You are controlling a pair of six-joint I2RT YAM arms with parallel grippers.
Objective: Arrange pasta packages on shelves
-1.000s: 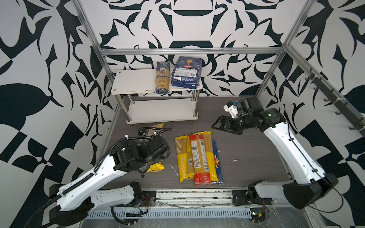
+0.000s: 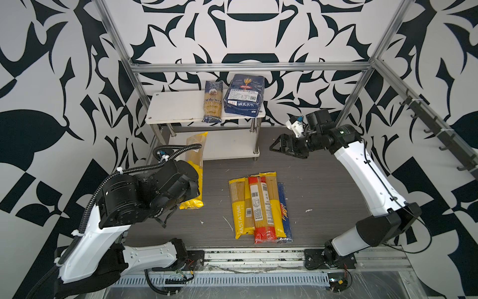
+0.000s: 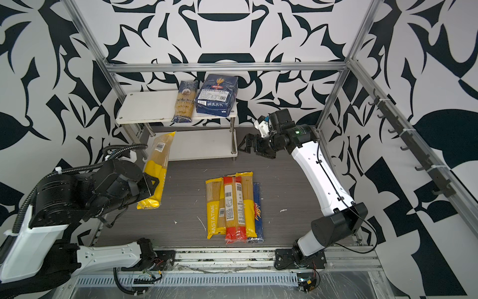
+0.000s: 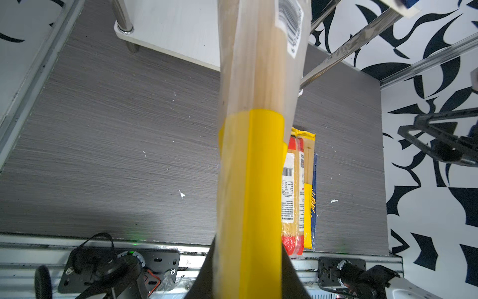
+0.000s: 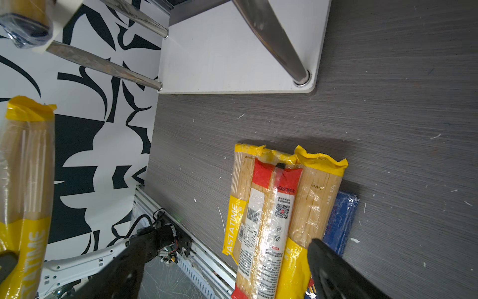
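Observation:
My left gripper [image 3: 147, 186] is shut on a yellow pasta package [image 3: 159, 164], lifted upright-ish before the shelf's left part; it fills the left wrist view. My right gripper [image 2: 281, 144] is open and empty beside the shelf's right end. On the floor lie several packages side by side: yellow ones [image 2: 239, 204], a red one [image 2: 261, 209] on top, and a blue one [image 3: 258, 219] at the right. The white two-tier shelf holds a slim pasta pack [image 2: 213, 102] and a blue pack [image 2: 244, 94] on its top board [image 2: 174, 104].
The lower board [image 3: 199, 144] shows empty where visible. Free space remains on the top board's left. Patterned walls and metal rails [image 2: 249, 66] enclose the area; bare floor lies right of the packages.
My left gripper has risen and moved left and back with the yellow package. My right arm has moved back and slightly left, up beside the shelf.

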